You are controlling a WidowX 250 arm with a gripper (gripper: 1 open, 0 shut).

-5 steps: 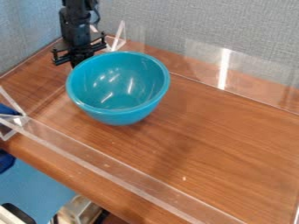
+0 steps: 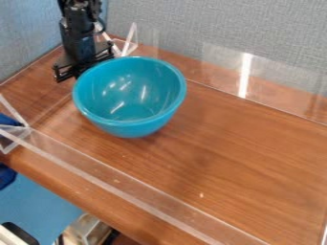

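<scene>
My black gripper (image 2: 79,59) hangs at the back left of the wooden table, just beside and behind a large turquoise bowl (image 2: 129,96). Its fingers are small and dark in this view, partly near the bowl's rim, so whether they are open or shut is hard to see. I see nothing held in them. The bowl stands upright and looks empty.
Clear plastic edging runs along the table (image 2: 236,163). Grey padded walls (image 2: 230,38) close the back and left. The table's right half is clear. A blue object (image 2: 8,122) lies at the left edge.
</scene>
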